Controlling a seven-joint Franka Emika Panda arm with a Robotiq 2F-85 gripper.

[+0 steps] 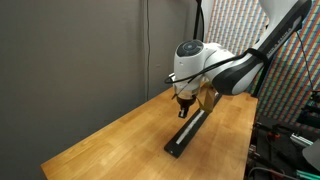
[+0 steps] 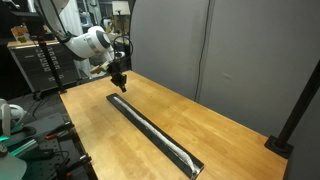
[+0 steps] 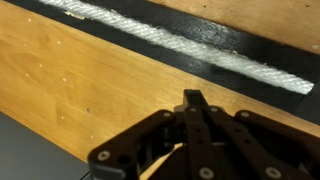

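Note:
A long black board (image 2: 170, 151) lies on the wooden table, with a white rope-like strip (image 2: 150, 131) running along its middle. In the wrist view the white strip (image 3: 180, 43) crosses the upper part at a slant, its right end stopping on the black surface. My gripper points down over bare wood beside the board, its fingers together and nothing visible between them. From exterior view 1, the gripper (image 1: 183, 112) appears above the table near the board (image 1: 176, 149); exterior view 2 puts the gripper (image 2: 124, 87) near the board's far end.
Bare wooden table (image 1: 110, 145) stretches away to the left in exterior view 1. A grey panel (image 2: 205, 70) stands along the table's back side. The table's edge shows at the lower left of the wrist view.

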